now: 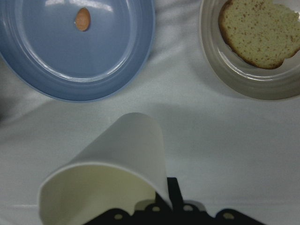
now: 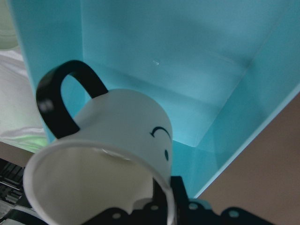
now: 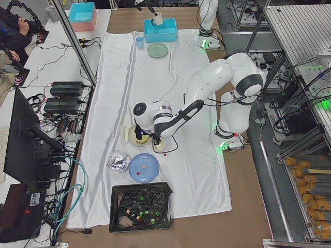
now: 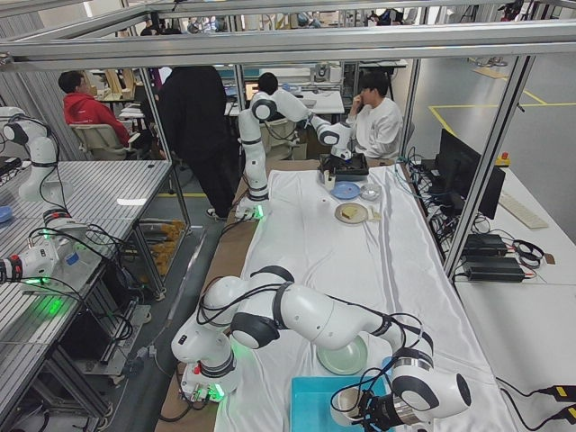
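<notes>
My left gripper is shut on the rim of a white cup (image 1: 122, 140), tilted over the cloth beside a blue plate (image 1: 56, 61) with a small brown piece (image 1: 82, 19) on it and a beige plate (image 1: 248, 86) with a bread slice (image 1: 255, 30). My right gripper is shut on the rim of a white mug (image 2: 126, 117) with a black handle (image 2: 51, 103), over a light blue bin (image 2: 225, 61) at the table's far end.
A black lined tray (image 3: 139, 206) stands at the near end, with a foil-covered item (image 3: 118, 160) left of the blue plate. A green plate (image 3: 157, 50) and small blue cup (image 3: 139, 42) sit by the bin. The cloth's middle is clear.
</notes>
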